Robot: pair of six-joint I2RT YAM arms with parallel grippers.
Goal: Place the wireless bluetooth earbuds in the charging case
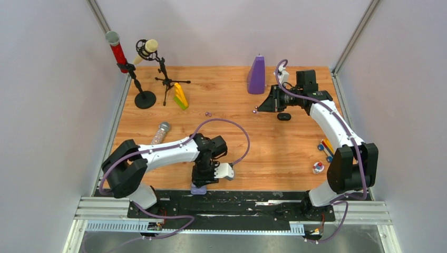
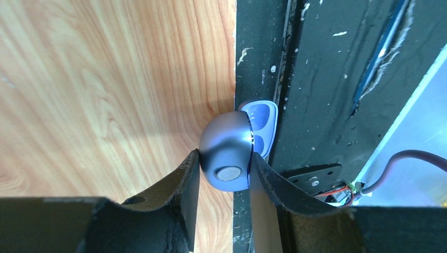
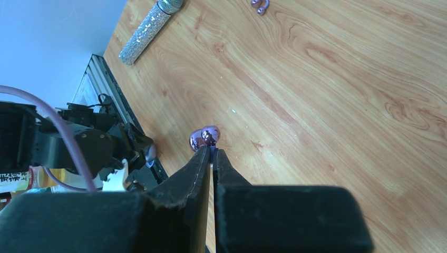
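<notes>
The charging case (image 2: 226, 153) is in the grip of my left gripper at the front edge of the table, its blue inner tray (image 2: 261, 121) showing beside the rounded silver-blue shell. In the top view it shows as a lavender piece (image 1: 198, 191) under that gripper. My right gripper is shut on a shiny purple earbud (image 3: 210, 134), held at the right side of the table in the top view. A second earbud (image 3: 258, 7) lies on the middle of the wood in the top view (image 1: 208, 114).
A glittery microphone (image 1: 161, 133) lies at left. Microphone stands (image 1: 145, 99), a yellow-green piece (image 1: 180, 95) and a purple object (image 1: 256, 76) stand at the back. A black oval (image 1: 284, 117) and small toys (image 1: 318, 167) lie right. The centre is mostly clear.
</notes>
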